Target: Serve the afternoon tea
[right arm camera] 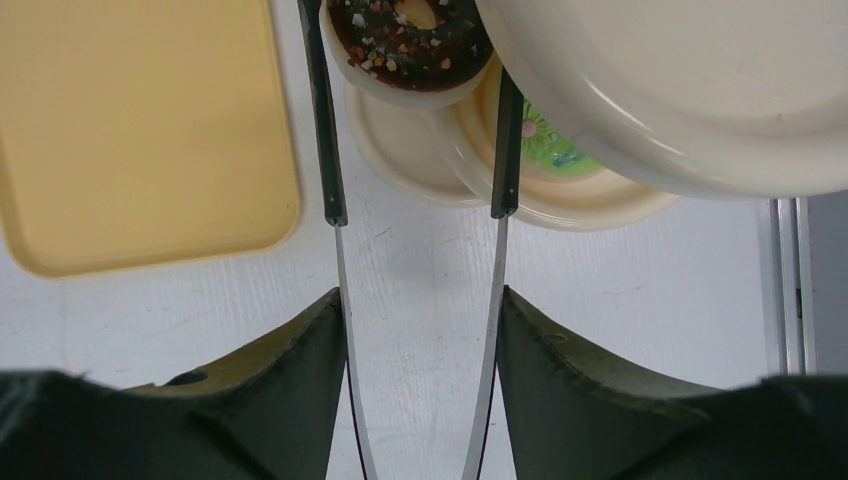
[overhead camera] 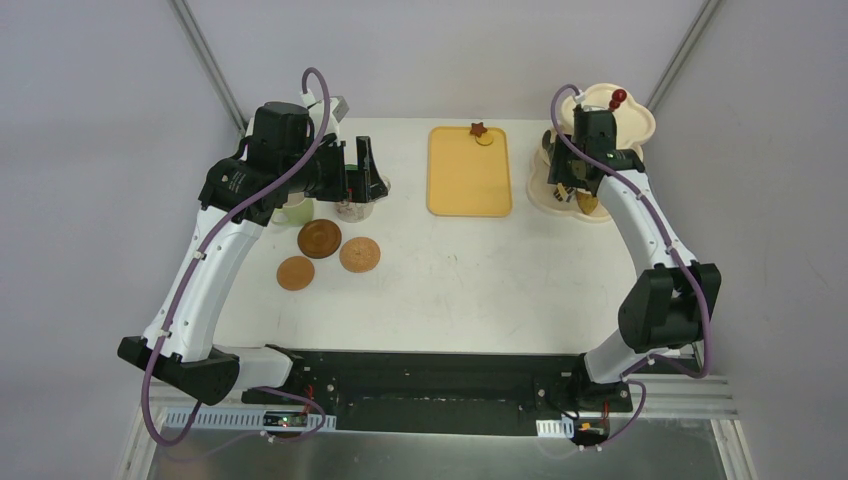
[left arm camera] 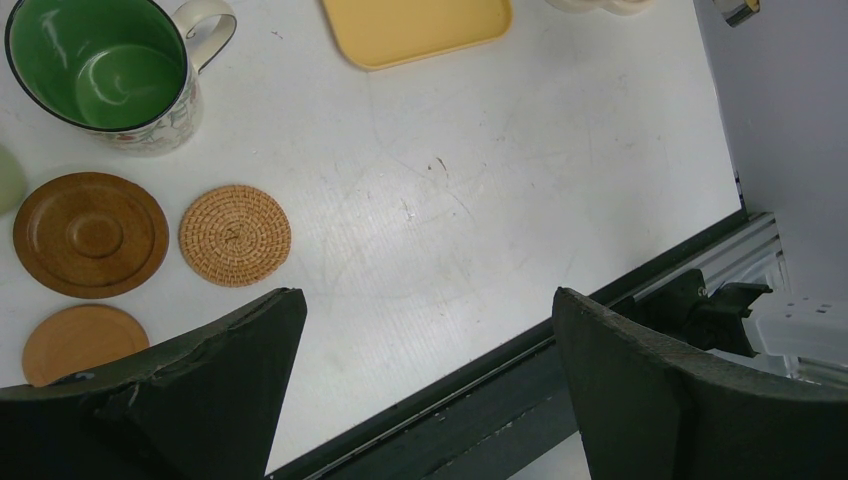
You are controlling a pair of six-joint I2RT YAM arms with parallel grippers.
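My right gripper holds a pair of metal tongs with black ends; one silver arm (right arm camera: 353, 360) lies along each finger, and the arms are spread apart. A chocolate ring doughnut with sprinkles (right arm camera: 375, 50) shows between the tongs' black ends (right arm camera: 326, 150). Whether they touch it cannot be told, as the tips run out of view. In the top view this gripper is over the cream tiered stand (overhead camera: 545, 203) at the right. Above the cups at the left, my left gripper stands open and empty. The yellow tray (overhead camera: 468, 175) lies at centre back.
A green-lined mug (left arm camera: 165, 130), a brown saucer (left arm camera: 90, 235), a woven coaster (left arm camera: 236, 235) and a plain round coaster (left arm camera: 85, 340) stand at the left. The stand's upper tier (right arm camera: 700, 90) overhangs beside the right gripper. The table's front middle is clear.
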